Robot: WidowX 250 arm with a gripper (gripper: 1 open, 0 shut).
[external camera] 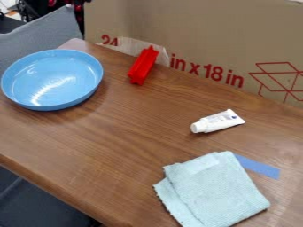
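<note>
A blue round tray (52, 82) lies at the left of the wooden table (130, 142). Behind it, right of centre-top, is a red object (142, 66). A white tube (217, 122) lies at the right, and a folded pale cloth (211, 189) at the front right. Only dark background clutter shows at the top left edge; my gripper is out of view.
A cardboard box wall (207, 40) closes off the back. A blue tape strip (260, 167) is beside the cloth. The middle of the table is clear.
</note>
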